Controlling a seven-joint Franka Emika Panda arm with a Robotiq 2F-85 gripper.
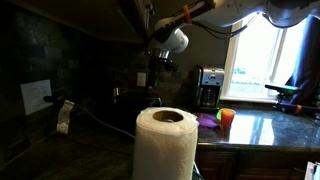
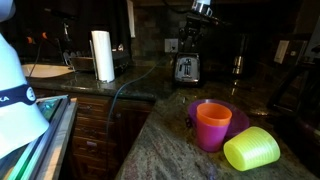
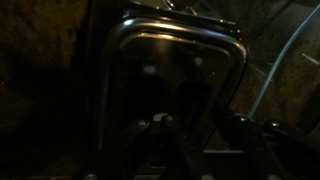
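My dark gripper hangs at the back of the counter, above a toaster-like metal appliance near the wall, in exterior view 2. In exterior view 1 the gripper shows against the dark backsplash, at the end of the white arm. From the wrist, a shiny rounded rim and dark face of an appliance fill the middle, with dark finger shapes along the bottom edge. The picture is too dark to show how far apart the fingers are or whether anything lies between them.
A paper towel roll stands in the foreground. Near the right are a purple bowl, an orange cup and a yellow-green cup. A coffee maker stands by the window. A cable crosses the counter.
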